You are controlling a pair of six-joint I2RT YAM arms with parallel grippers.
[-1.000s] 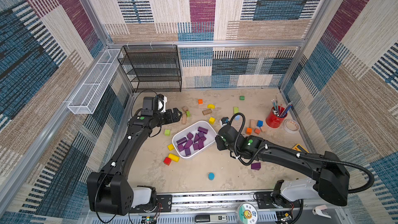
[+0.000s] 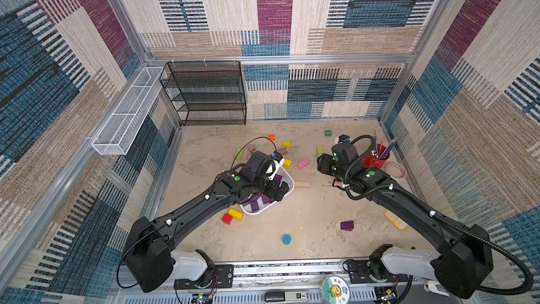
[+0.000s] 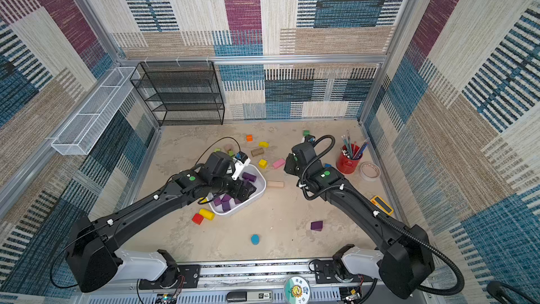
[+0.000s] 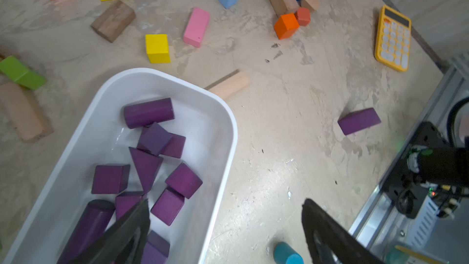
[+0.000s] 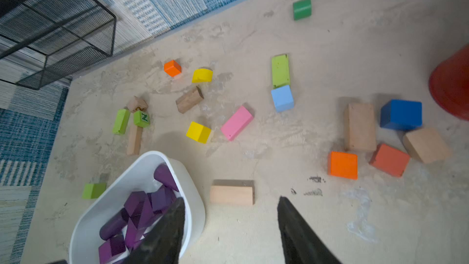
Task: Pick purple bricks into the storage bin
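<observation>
A white bin (image 4: 224,166) holds several purple blocks (image 4: 149,113) of different shapes. One purple brick (image 4: 358,120) lies alone on the front right of the table, also seen in the top left view as a purple brick (image 2: 347,225). My left gripper hangs above the right part of the bin, open and empty. My right gripper is over the table right of the bin, its fingers apart with nothing between them.
Loose coloured and wooden blocks, including a pink block (image 5: 237,122), lie behind and around the bin. A red pen cup (image 3: 348,163) and a calculator (image 4: 393,36) stand or lie at the right. The front middle is fairly clear.
My left arm has swung rightward from the left back to over the bin. My right arm has moved right and back, away from the bin.
</observation>
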